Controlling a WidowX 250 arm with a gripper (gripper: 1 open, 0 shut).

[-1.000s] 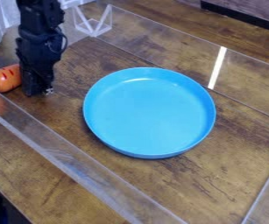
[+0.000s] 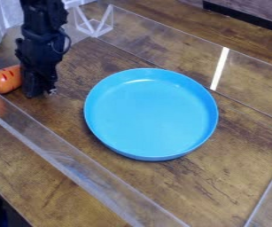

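My dark gripper reaches down at the upper left, its tips low near the wooden surface, right beside an orange carrot with a pale green top. The gripper looks shut; whether it touches the carrot is hard to tell, as its fingers partly overlap it. A large blue plate lies to the right in the middle of the view.
Clear acrylic walls border the wooden work area, one running diagonally across the lower left, others at the right and back. Bare wood lies around the plate, mainly behind it and to its lower right.
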